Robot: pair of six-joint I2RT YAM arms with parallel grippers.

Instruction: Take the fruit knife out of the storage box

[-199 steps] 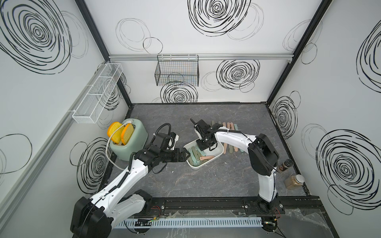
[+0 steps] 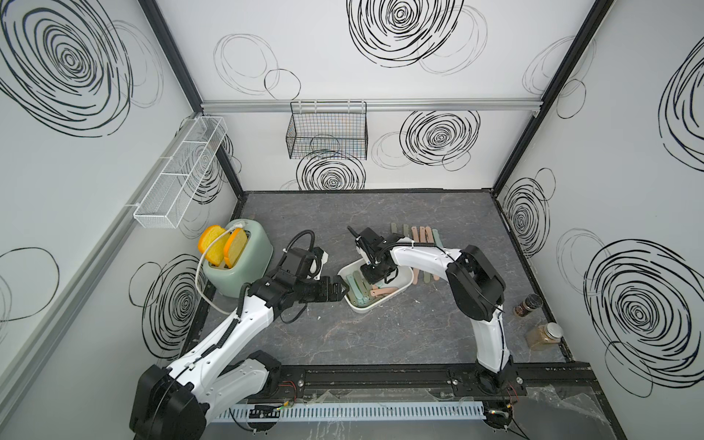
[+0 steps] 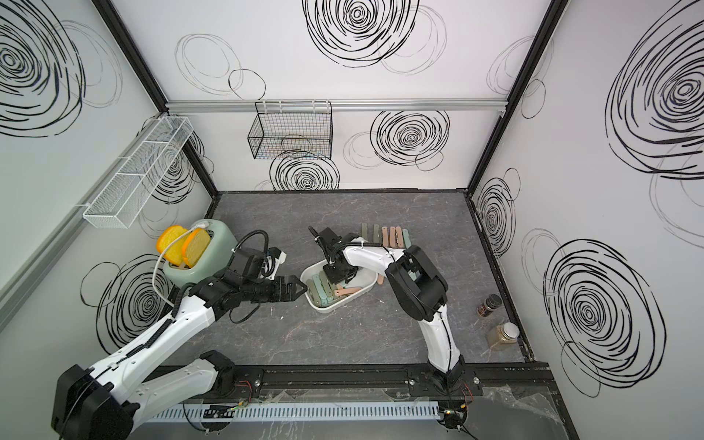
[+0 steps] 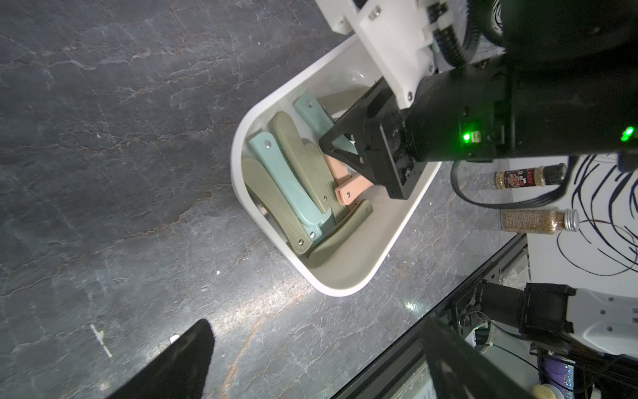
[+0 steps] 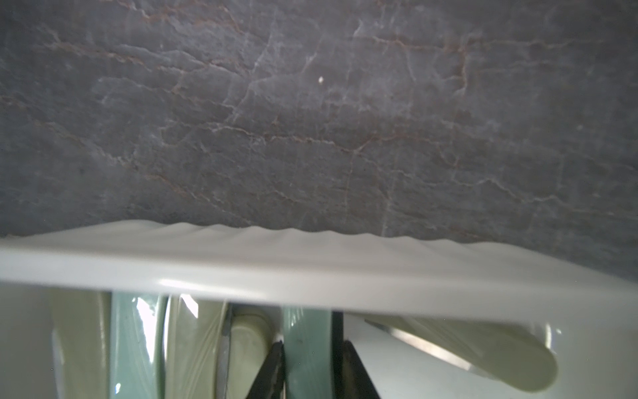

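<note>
The white storage box [image 4: 242,169] stands mid-table, holding several fruit knives with green, teal and pink handles. My right gripper reaches down inside it, along the far wall. A teal knife handle [image 5: 307,352] stands between its two fingers, close to both; how firmly they press on it cannot be told. In the left wrist view, a teal handle [image 4: 312,114] is partly covered by the right gripper, and other handles lie beside it, such as a green one [image 4: 299,159]. My left gripper is open and empty, left of the box.
Several folded knives [image 2: 425,234] lie in a row on the table behind the right forearm. A green toaster [image 2: 256,256] with bread stands at left. Two spice jars [image 2: 544,336] are at the right edge. The table's back strip is clear.
My right gripper has shifted slightly left and down, deeper over the box, and its forearm has swung left too. The left arm stays where it was.
</note>
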